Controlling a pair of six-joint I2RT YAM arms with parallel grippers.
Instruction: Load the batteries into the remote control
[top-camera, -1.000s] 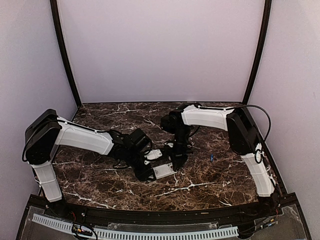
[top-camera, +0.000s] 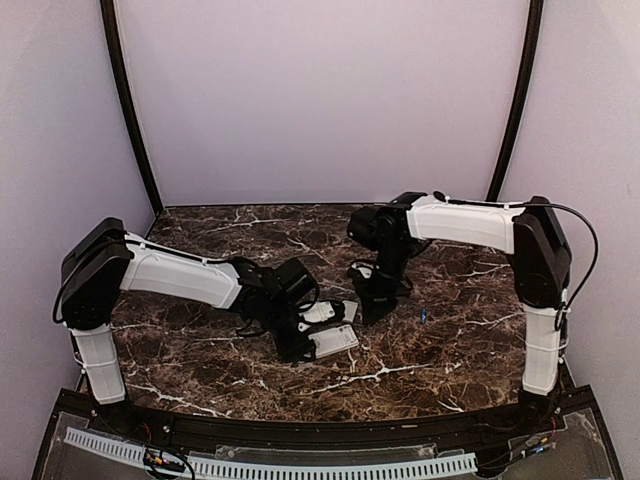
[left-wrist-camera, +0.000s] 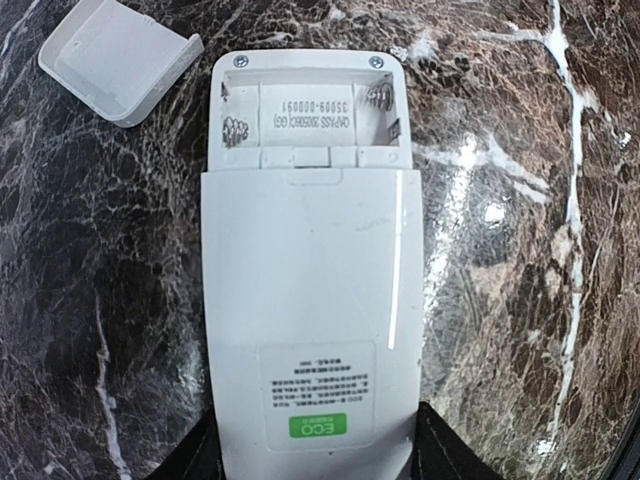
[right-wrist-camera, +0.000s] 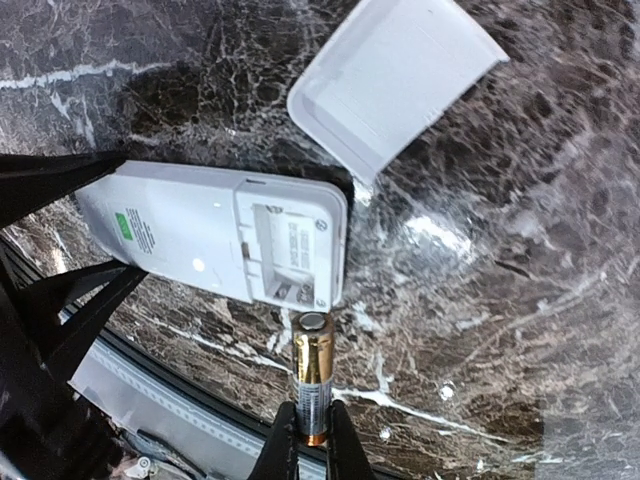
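The white remote (left-wrist-camera: 310, 270) lies back up with its battery compartment (left-wrist-camera: 305, 110) uncovered and empty, springs showing. My left gripper is shut on the remote's lower end. The loose white cover (right-wrist-camera: 395, 85) lies apart beside it. In the right wrist view, my right gripper is shut on a gold battery (right-wrist-camera: 313, 365), just off the compartment's edge. In the top view my right gripper sits to the right of the remote (top-camera: 335, 341).
A small blue item (top-camera: 424, 315) lies on the dark marble table right of the right gripper. The back of the table is clear; the rail (top-camera: 270, 465) runs along the front.
My right arm has moved up and to the right in the top view, away from over the remote's end, uncovering more of it. The left arm has shifted slightly.
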